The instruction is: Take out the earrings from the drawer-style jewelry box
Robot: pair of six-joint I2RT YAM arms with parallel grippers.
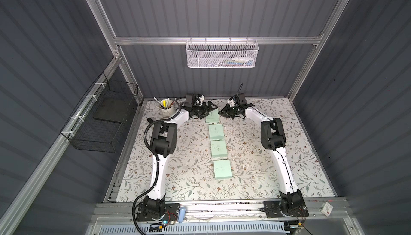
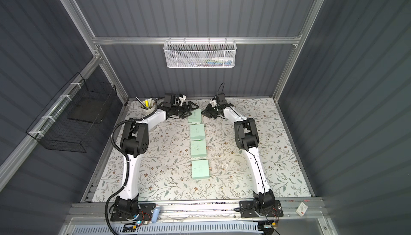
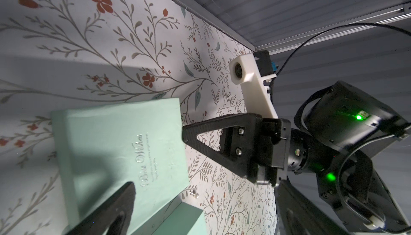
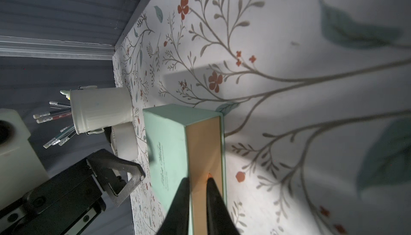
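Observation:
A mint-green drawer-style box (image 1: 212, 116) with pale lettering is the farthest in a row of similar boxes. In the left wrist view, its lid (image 3: 124, 149) lies between the spread fingers of my open left gripper. My right gripper is shut at the box's right side, its fingertips close against the tan drawer front (image 4: 205, 153). A small orange spot (image 4: 209, 175) shows by these fingertips; whether any of it is pinched, I cannot tell. The drawer looks closed, and no earrings can be made out.
Several more mint boxes, such as the second box (image 1: 216, 131) and the nearest box (image 1: 222, 169), line the table toward the front. A white pencil cup (image 4: 102, 108) stands at the back left. Table on both sides of the row is largely clear.

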